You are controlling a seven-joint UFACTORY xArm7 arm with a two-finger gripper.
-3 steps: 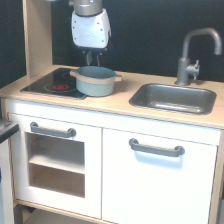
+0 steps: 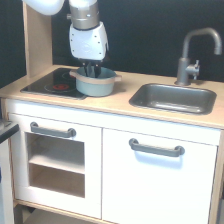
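Note:
A pale grey-blue pot (image 2: 97, 88) stands on the counter, at the right edge of the black cooktop (image 2: 52, 84). Directly above it is the white hand of my gripper (image 2: 92, 71), pointing down. Its dark fingers reach to the pot's opening. The fingertips are small and dark against the pot and the backdrop, so I cannot tell how far apart they are or whether they grip the rim.
To the right, a steel sink (image 2: 173, 98) is set into the wooden counter (image 2: 125, 97), with a tall faucet (image 2: 187, 65) behind it. A white cabinet with an open compartment (image 2: 57, 165) stands below. Bare counter lies between pot and sink.
My gripper has come down, from above the pot to its opening. The pot sits in nearly the same place.

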